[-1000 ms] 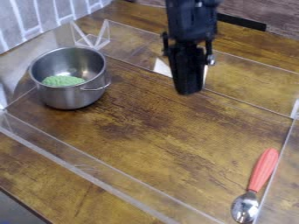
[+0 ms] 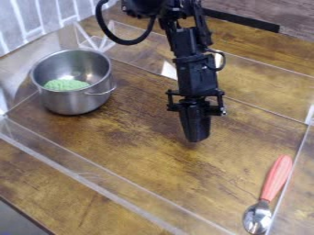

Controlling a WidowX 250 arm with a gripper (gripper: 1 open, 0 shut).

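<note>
My gripper [image 2: 194, 133] points down over the middle of the wooden table, its dark tips close to the surface and closed together, with nothing visible between them. A steel pot [image 2: 92, 96] with a green item [image 2: 64, 85] inside stands to the left. A scoop with a red handle [image 2: 276, 176] and a metal head [image 2: 258, 218] lies at the front right, apart from the gripper.
A white object [image 2: 171, 67] is partly hidden behind the arm at the back. Clear plastic strips edge the wooden table [image 2: 135, 174]. A pale barred panel borders the back left. The table's middle and front left are clear.
My gripper has come down and slightly toward the front left, lower over the table. The pot and scoop have not moved.
</note>
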